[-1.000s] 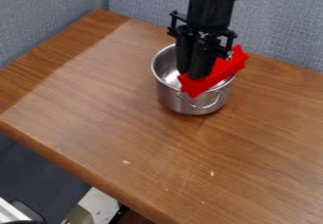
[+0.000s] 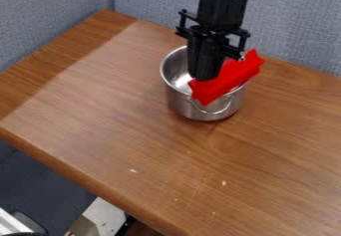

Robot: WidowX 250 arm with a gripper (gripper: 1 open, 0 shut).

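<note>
A steel pot (image 2: 186,101) stands on the wooden table toward the back right. My black gripper (image 2: 206,66) reaches down from the top into or just over the pot. A red object (image 2: 229,79), flat-sided and elongated, is tilted across the pot's right side at the gripper. The fingertips are in front of the red object, covering part of it.
The wooden table (image 2: 107,130) is clear to the left, front and right. Grey padded walls (image 2: 40,21) bound the back and left. Dark floor and some white items show past the front-left edge.
The gripper and red object have shifted very slightly over the last second; the pot stands in about the same place.
</note>
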